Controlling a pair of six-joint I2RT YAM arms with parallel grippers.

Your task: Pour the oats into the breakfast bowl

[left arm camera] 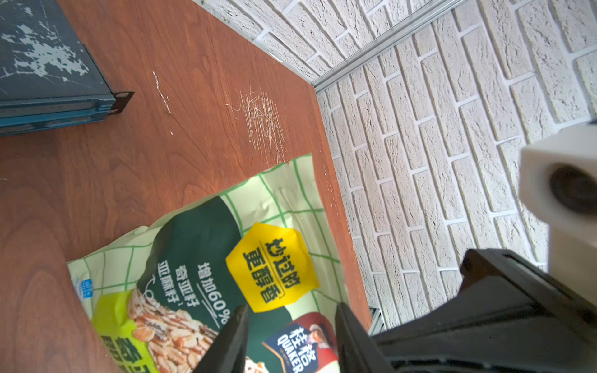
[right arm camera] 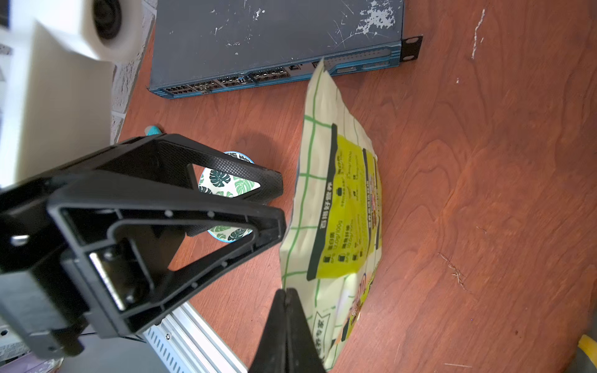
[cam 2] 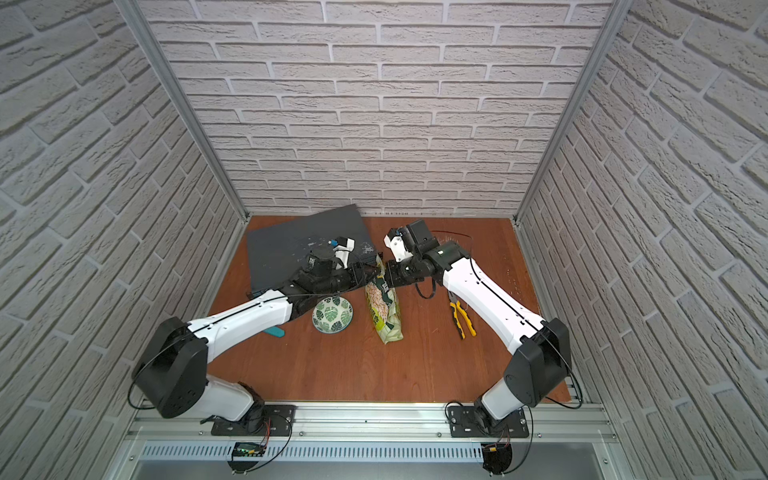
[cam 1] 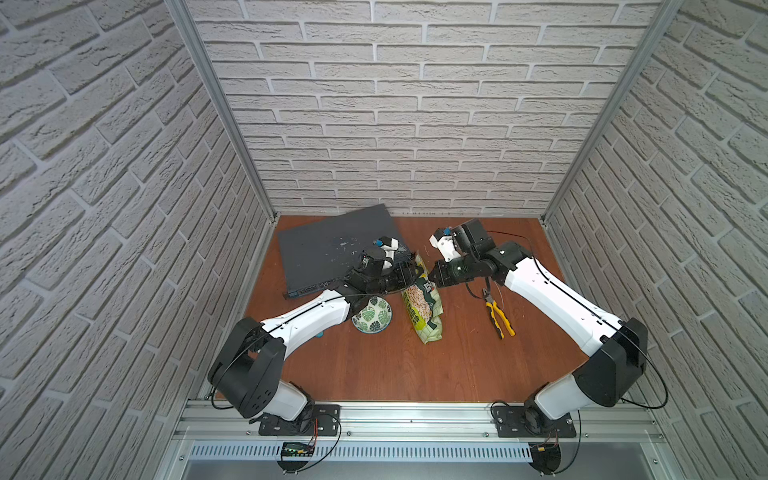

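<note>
The oats bag (cam 1: pixel 422 300), pale green with dark and yellow print, stands up on end between my two grippers. Both its front and back panels look whole in the wrist views. My left gripper is part open, its fingertips close to one edge of the bag. In the left wrist view its two fingers (left arm camera: pixel 233 342) stand apart before the printed panel. My right gripper is shut at the bag's edge; whether the film is pinched there is hard to tell. The leaf-patterned bowl (cam 2: pixel 332 314) sits left of the bag, with no oats visible in it.
A dark flat network switch (cam 1: pixel 336 244) lies at the back left. Yellow-handled pliers (cam 1: pixel 501 318) rest on the right, just in front of the right arm's forearm. Part of a teal object (cam 2: pixel 274 331) shows under the left arm. The table's front middle is clear.
</note>
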